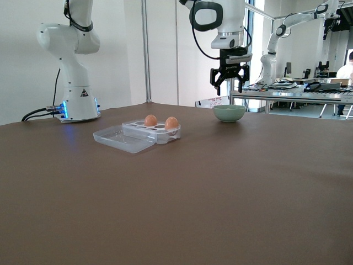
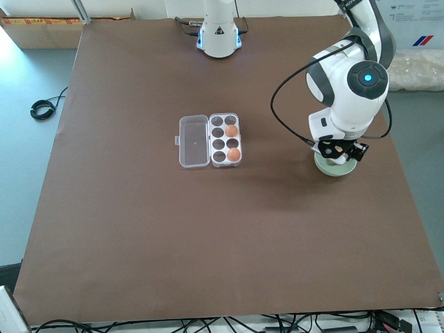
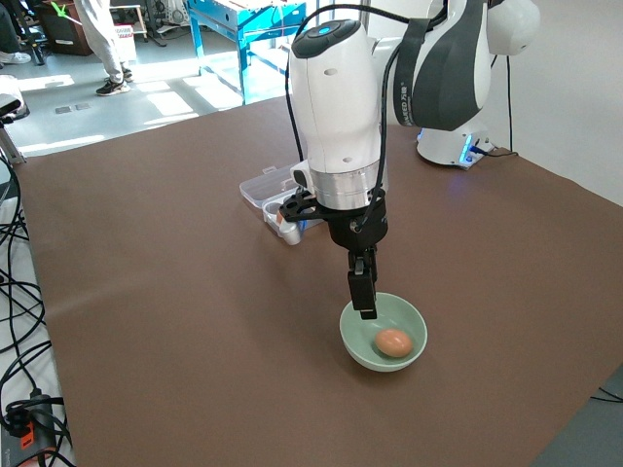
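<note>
My gripper [image 1: 229,83] hangs above a pale green bowl [image 1: 229,113], above its rim in the top view; there its black fingers stand apart with nothing seen between them. In the right view a brown egg [image 3: 394,341] lies in the bowl. An open clear egg carton [image 2: 225,139] sits at the table's middle, lid laid flat to one side, holding two brown eggs, one [image 1: 150,120] behind the other [image 1: 171,123]. In the left view the arm covers much of the bowl.
A second white arm's base [image 2: 219,38] stands at the back. Black cables run along the near edge. The brown table [image 2: 222,236] is clear in front of the carton and bowl.
</note>
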